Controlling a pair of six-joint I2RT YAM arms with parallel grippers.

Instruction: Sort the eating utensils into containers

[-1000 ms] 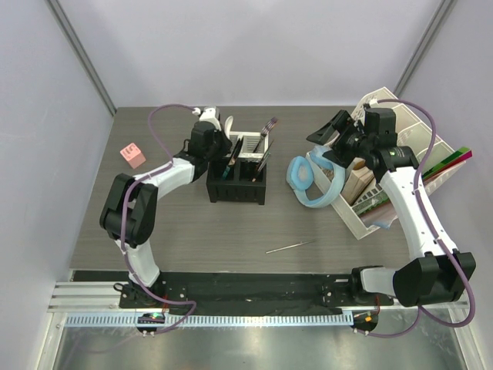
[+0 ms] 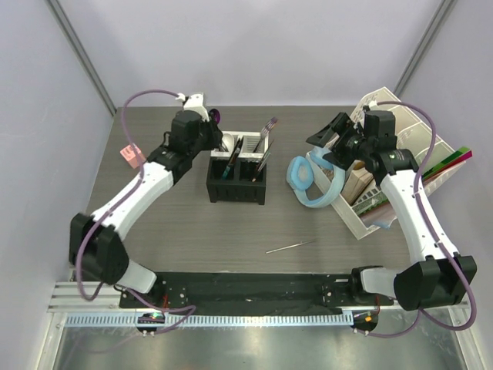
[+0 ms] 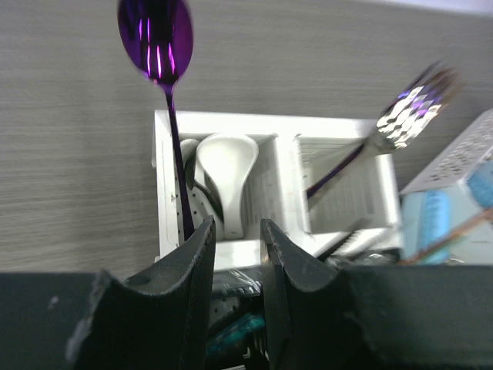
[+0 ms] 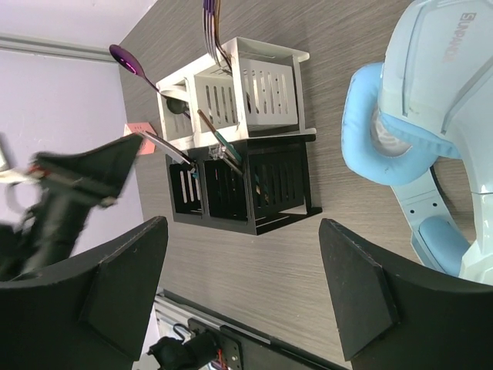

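My left gripper (image 2: 212, 131) hangs over the left of the cutlery holder, its fingers part open. A white spoon (image 3: 227, 166) lies in the white compartment (image 3: 279, 123), beside a purple spoon (image 3: 154, 38) that leans up out of it. A purple-handled fork (image 3: 408, 108) stands in the right white compartment. Pens or utensils (image 4: 216, 135) stand in the black compartments (image 4: 273, 193). A thin metal stick (image 2: 290, 246) lies on the table at the front. My right gripper (image 2: 331, 142) is open above the blue object, nothing between its fingers.
A white crate (image 2: 412, 135) with boards and folders fills the right side. A blue looped object (image 2: 300, 173) lies between holder and crate. A small pink block (image 2: 131, 156) is at the left. The front middle table is mostly clear.
My left gripper has risen and moved slightly left, away from the white spoon, which now sits lower in the holder. The right arm is still.
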